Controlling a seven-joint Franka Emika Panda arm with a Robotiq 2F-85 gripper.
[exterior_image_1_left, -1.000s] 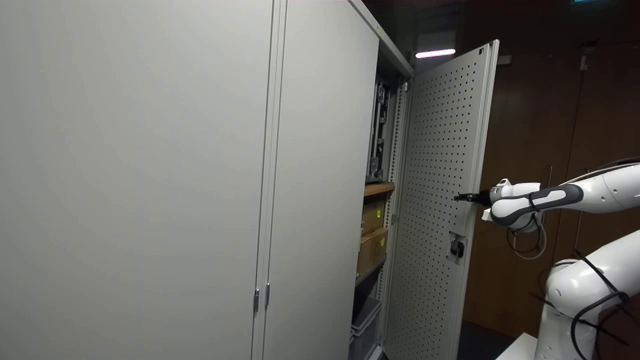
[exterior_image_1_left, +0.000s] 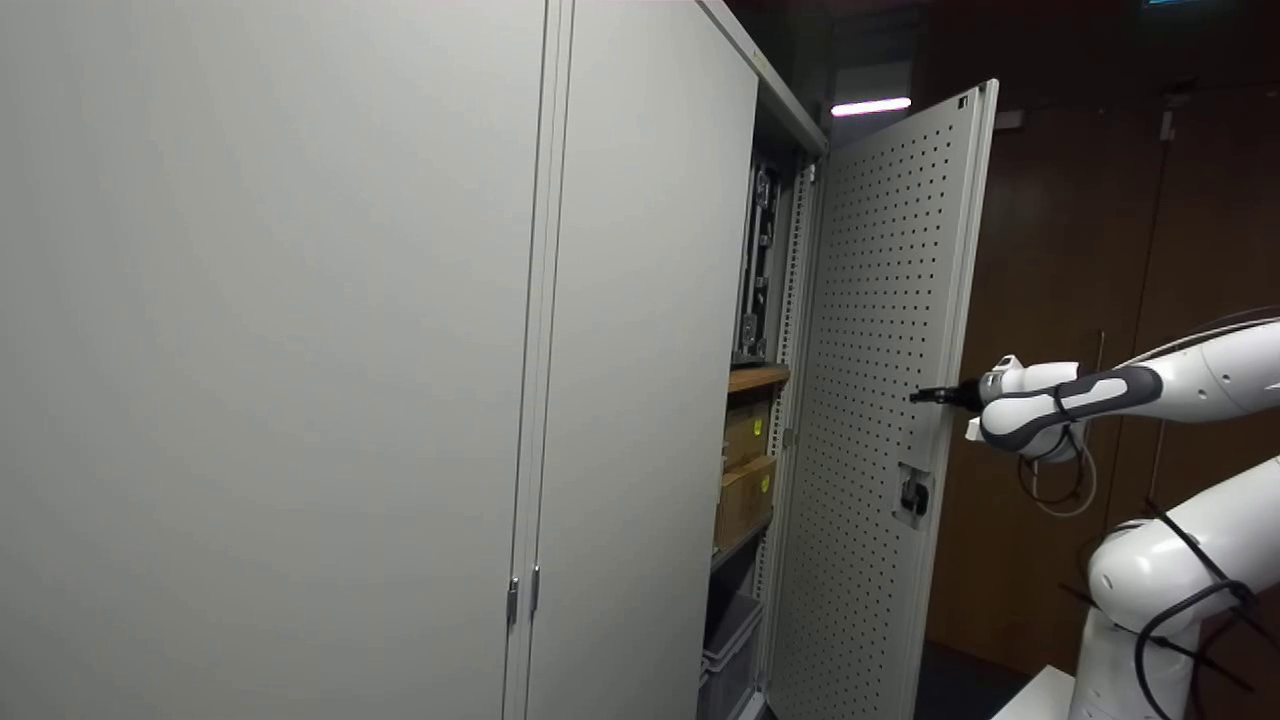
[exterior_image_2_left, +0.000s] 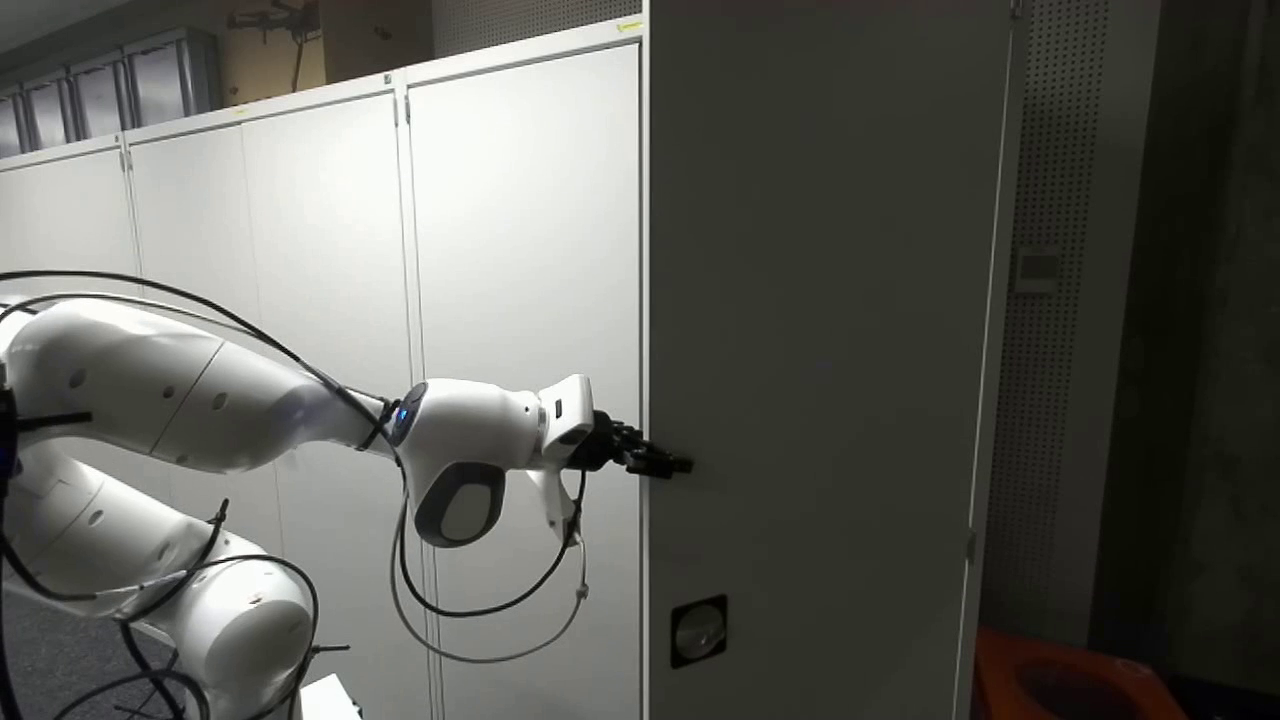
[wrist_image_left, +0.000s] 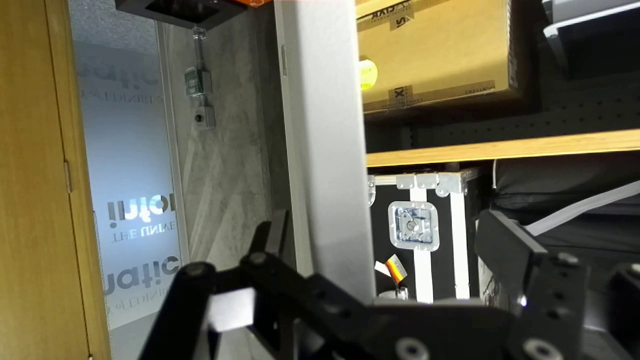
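Observation:
A tall grey cabinet door (exterior_image_1_left: 888, 324) with a perforated inner face stands swung open. Its plain outer face (exterior_image_2_left: 828, 300) fills the middle of the second exterior view. My gripper is open around the door's free edge (wrist_image_left: 336, 150), one finger on each side in the wrist view. That edge runs nearer the left finger (wrist_image_left: 277, 234), while a wider gap lies toward the right finger (wrist_image_left: 510, 252). Whether either finger touches the door I cannot tell. The door's latch (exterior_image_1_left: 914, 496) sits below the gripper, and a round handle recess (exterior_image_2_left: 699, 630) shows on the outer side.
Inside the cabinet are cardboard boxes (exterior_image_1_left: 746, 498), a wooden shelf (wrist_image_left: 510, 147) and a black flight case (wrist_image_left: 396, 240). A closed door panel (exterior_image_1_left: 648, 360) adjoins the opening. An orange object (exterior_image_2_left: 1068, 678) lies low behind the open door.
The arm has shifted very slightly, its upper links a touch higher. The gripper stays at the door's edge, and the door shows no visible movement.

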